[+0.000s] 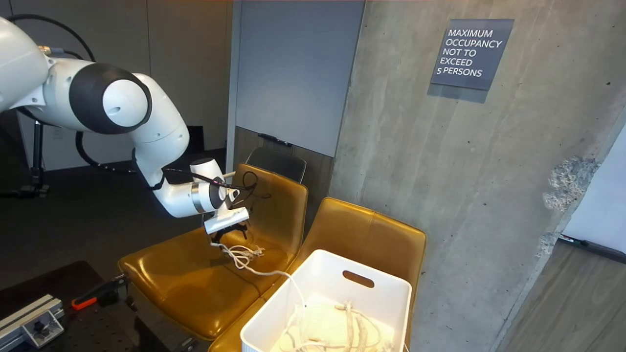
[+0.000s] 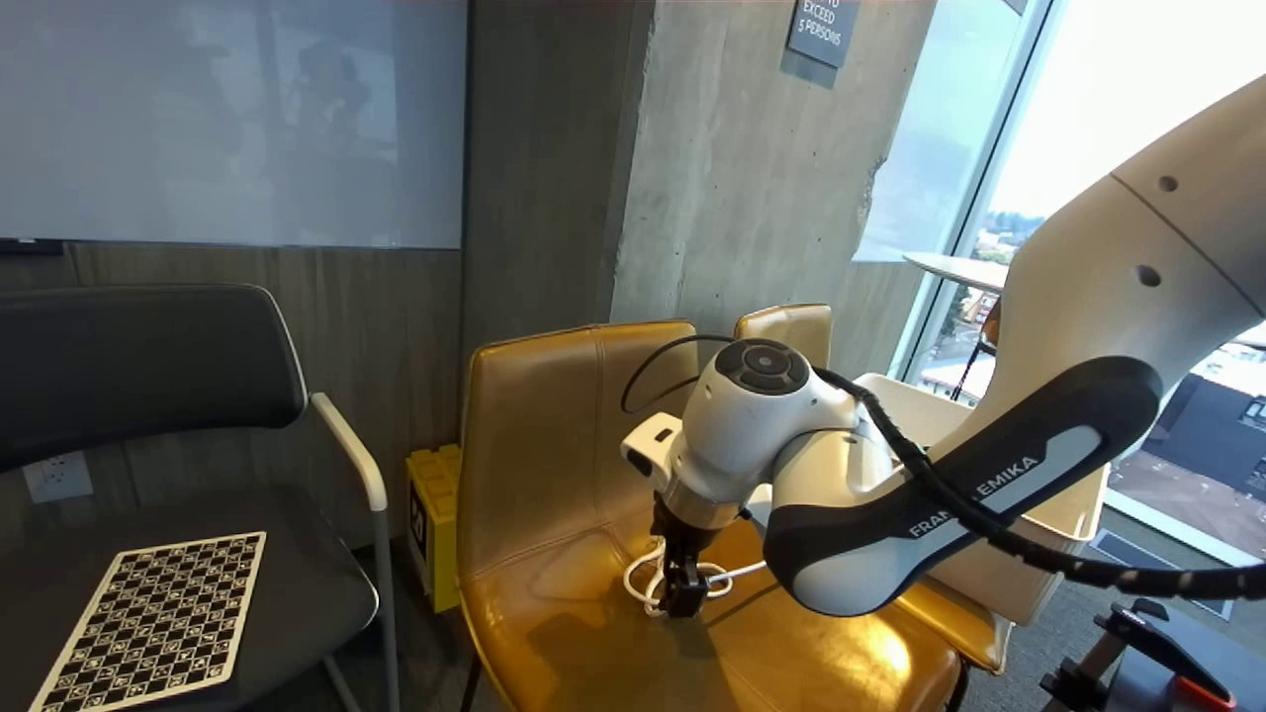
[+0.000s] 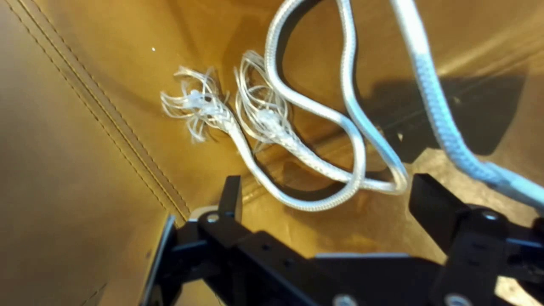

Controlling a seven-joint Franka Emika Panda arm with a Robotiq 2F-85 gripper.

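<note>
A white rope (image 1: pixel 240 253) lies loosely coiled on the tan chair seat (image 1: pixel 176 275), with one stretch running into a white bin (image 1: pixel 375 275). Its frayed ends (image 3: pixel 204 104) and a loop (image 3: pixel 311 204) show in the wrist view, the loop between and just ahead of my spread fingertips. My gripper (image 1: pixel 230 235) points down, open, low over the coil. A thicker, nearer length of rope (image 3: pixel 438 107) passes outside the right finger (image 3: pixel 433 204) and out of frame; whether it is caught there I cannot tell. In the second exterior view the gripper (image 2: pixel 684 591) partly hides the coil.
More rope (image 1: pixel 352 331) lies inside the bin, which stands on the neighbouring chair (image 1: pixel 375 226). The tan chair's backrest (image 2: pixel 570 451) rises close behind my gripper. A dark chair (image 2: pixel 142 368) with a patterned board (image 2: pixel 166 617) stands apart. The seat's front is clear.
</note>
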